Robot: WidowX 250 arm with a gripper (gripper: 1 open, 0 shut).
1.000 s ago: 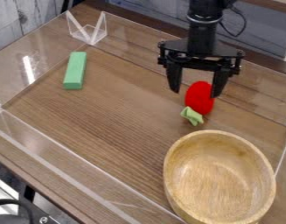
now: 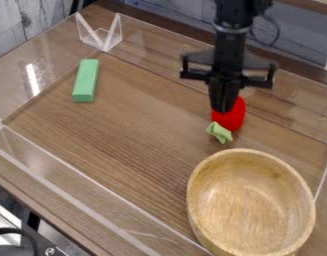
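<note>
A black robot gripper (image 2: 226,78) hangs over the upper middle of the wooden table, its fingers pointing down. Just below and right of it lies a red object with a green top (image 2: 230,113), like a strawberry; whether the fingers touch it cannot be told. Nothing shows held by the gripper, which is shut.
A large tan bowl (image 2: 250,205) fills the lower right. A green block (image 2: 86,80) lies at the left, with a clear plastic piece (image 2: 99,30) behind it. The middle and lower left of the table are clear. A dark cable runs at the lower left corner.
The gripper has shifted slightly over the past second, its lower parts now hanging farther down over the red object. The objects on the table look unmoved.
</note>
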